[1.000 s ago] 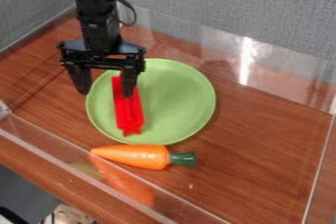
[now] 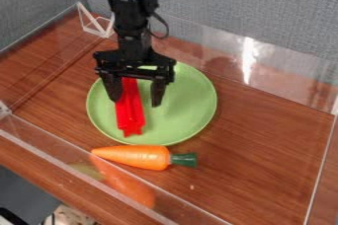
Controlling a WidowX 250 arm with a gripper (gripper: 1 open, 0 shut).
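Note:
A red elongated object (image 2: 129,117) lies on the green plate (image 2: 185,115). My black gripper (image 2: 136,91) hangs over the upper end of the red object, one finger at each side of it. The fingers stand apart; whether they touch the red object is unclear.
An orange carrot with a green top (image 2: 132,156) lies on the wooden table (image 2: 264,140) in front of the plate. A clear barrier runs along the front-left edge. Grey panels stand at the back and left. The right of the table is clear.
My gripper has moved to the right and slightly forward, from the plate's left edge to over the upper part of the red object. The plate and carrot are unmoved.

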